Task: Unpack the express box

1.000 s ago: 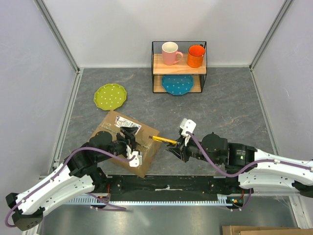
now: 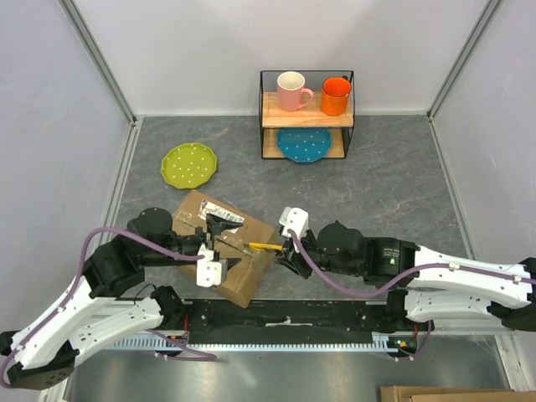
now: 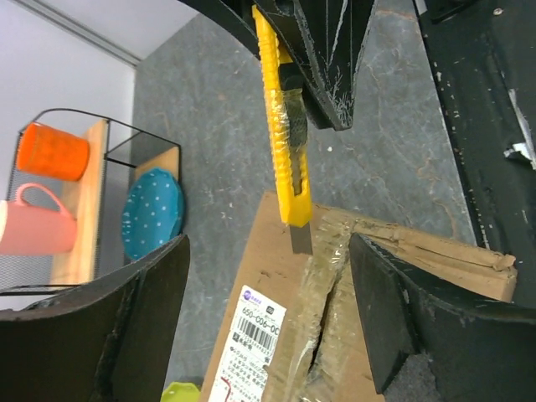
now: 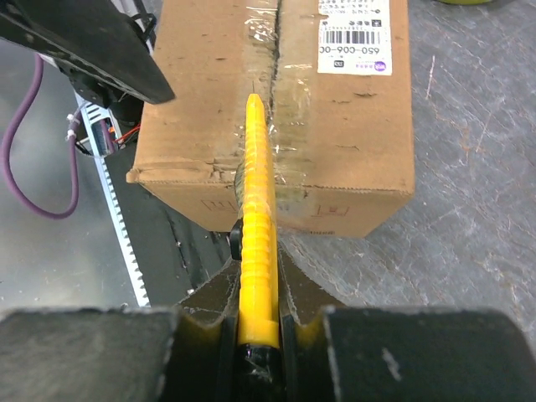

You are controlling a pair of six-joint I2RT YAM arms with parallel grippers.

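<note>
The taped cardboard box (image 2: 251,276) lies on the grey table at centre left, a white shipping label on its top beside the tape seam. In the right wrist view the box (image 4: 201,67) sits beyond the knife tip. A yellow utility knife (image 4: 257,226) is gripped by my right gripper (image 2: 289,253), its tip pointing left over the box. The blade (image 3: 301,239) shows past its yellow end. Over the box, my left gripper (image 2: 222,244) has its fingers spread with nothing between them; in the left wrist view the knife (image 3: 285,142) appears beyond these fingers (image 3: 138,327).
At the back stands a small shelf (image 2: 306,121) with a pink mug (image 2: 291,90), an orange mug (image 2: 335,96) and a blue plate (image 2: 304,145). A green dotted plate (image 2: 188,166) lies behind the box. The table's right side is clear.
The right gripper has shifted left with the knife, bringing it farther over the box. My left gripper has moved slightly left, and its fingers look wider apart.
</note>
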